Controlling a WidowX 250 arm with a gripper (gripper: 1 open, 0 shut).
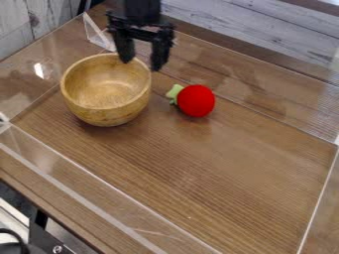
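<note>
My gripper (139,48) is at the top centre of the camera view, dark and motion-blurred, its two fingers apart above the back rim of a tan bowl (103,94). It looks open, with nothing visible between its fingers. The bowl is empty and stands at the left of the wooden table. A red round object (196,100), perhaps a tomato, lies to the right of the bowl, with a small green piece (175,93) touching its left side.
The wooden table (232,189) is clear at the front and right. A white wall or edge runs along the upper left, and the table's edge shows at the lower left.
</note>
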